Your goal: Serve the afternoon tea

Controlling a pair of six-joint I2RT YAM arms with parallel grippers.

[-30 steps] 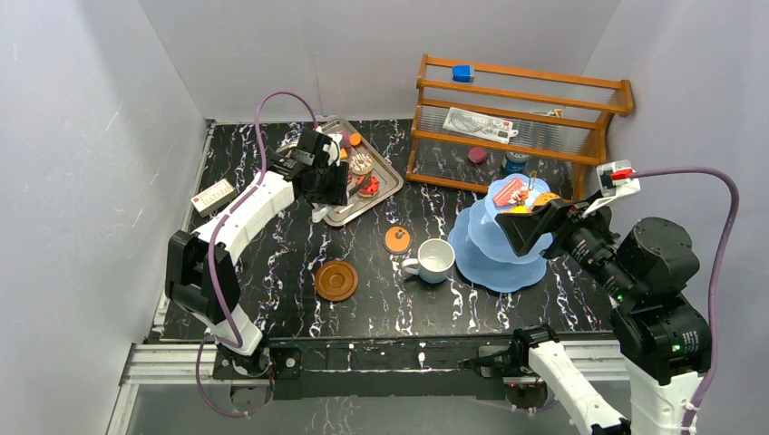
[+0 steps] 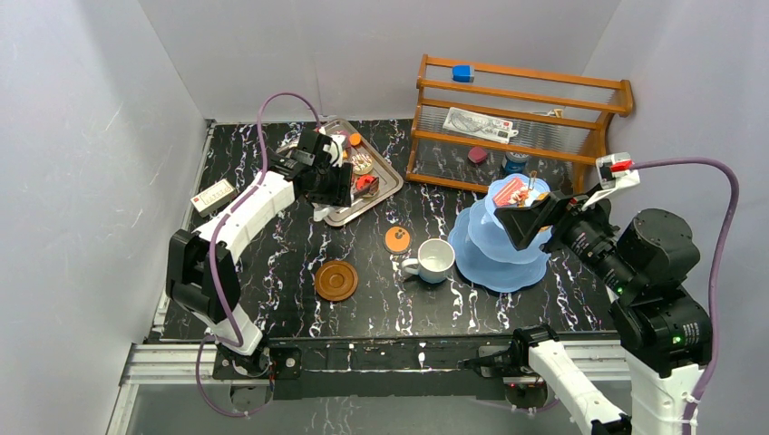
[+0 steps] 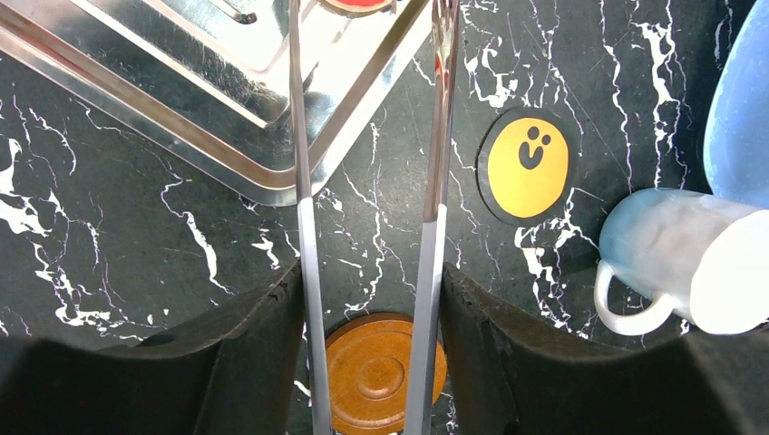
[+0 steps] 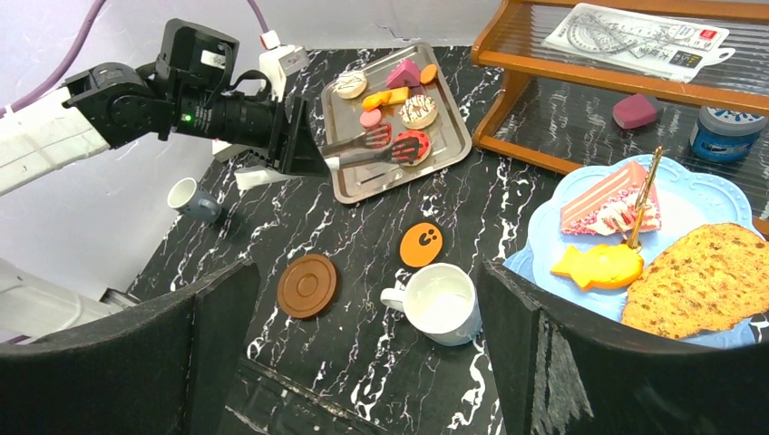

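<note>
My left gripper is closed around the two long arms of a pair of tongs [image 3: 313,326], which stand apart from each other. In the right wrist view, the slotted tong tips [image 4: 370,138] are over the metal tray [image 4: 343,186]; one overlaps a red doughnut [image 4: 423,140]. I cannot tell whether they touch it. My right gripper stands open and empty, above the blue tiered stand [image 2: 497,270] in the top view. The stand's upper plate holds a pink cake slice [image 4: 606,204], a yellow fish-shaped piece [image 4: 598,265] and a brown bread slice [image 4: 703,283].
A white-blue mug [image 4: 442,301], an orange bear coaster [image 4: 421,244] and a brown saucer [image 4: 306,285] sit mid-table. More pastries, including a cream-topped one [image 4: 419,111], lie on the tray. The wooden rack [image 2: 521,70] borders the back right. Bare tabletop surrounds the saucer.
The left gripper and the tongs have shifted slightly to the right over the tray, with the tong tips now covering more of the red doughnut. The right arm has barely moved.
</note>
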